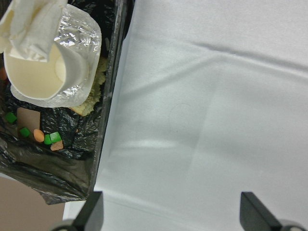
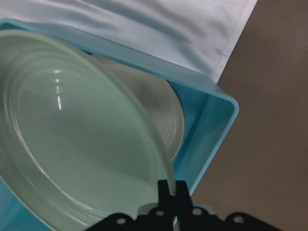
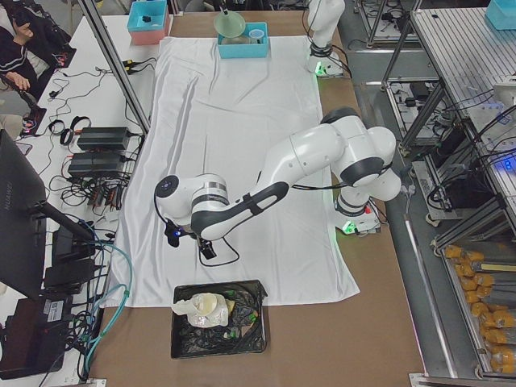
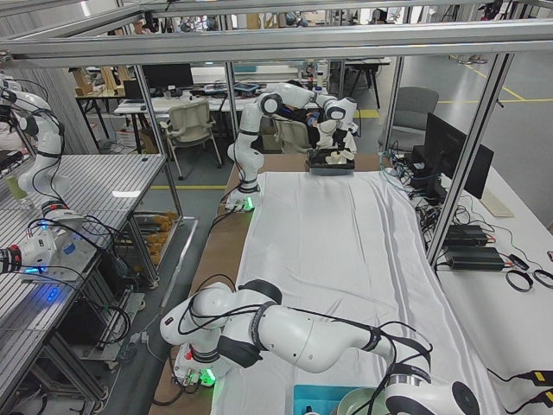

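A black-lined bin [image 3: 253, 339] holds white crumpled wrapper or tissue [image 1: 33, 29], a white cup [image 1: 38, 82], clear plastic and small coloured pieces. My left gripper is open above the white cloth beside the bin, nothing showing between its fingers. At the other end, a pale green plate [image 2: 72, 120] is tilted over a blue box [image 2: 216, 120] with another dish [image 2: 163, 115] in it. My right gripper is shut on the green plate's rim.
The white cloth [image 3: 226, 113] covers most of the table and is clear between bin and box. A metal frame and desk with monitor and cables line the side.
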